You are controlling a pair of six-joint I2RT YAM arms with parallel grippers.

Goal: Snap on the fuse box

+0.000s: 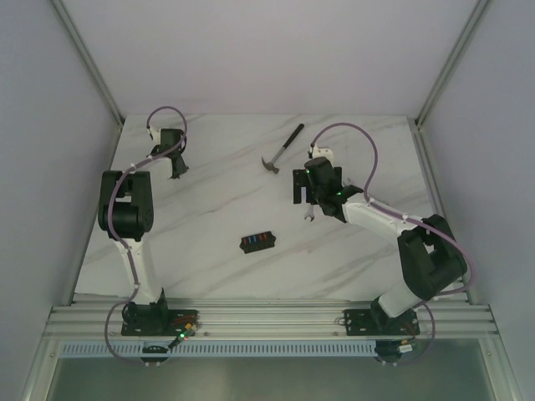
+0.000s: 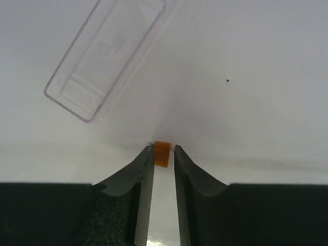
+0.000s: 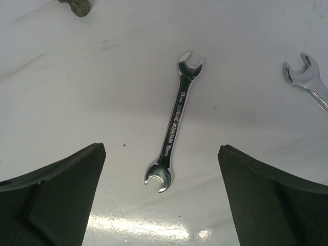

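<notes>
The left gripper hangs over the back left of the table, its fingers a narrow gap apart, with a small orange block showing at their tips; whether it is held I cannot tell. A clear plastic tray lies beside it. A black box with coloured slots, perhaps the fuse box, lies at front centre. My right gripper is open above a double-ended wrench, nothing between its fingers.
A hammer lies at the back centre. Another wrench lies to the right. The middle of the table is clear.
</notes>
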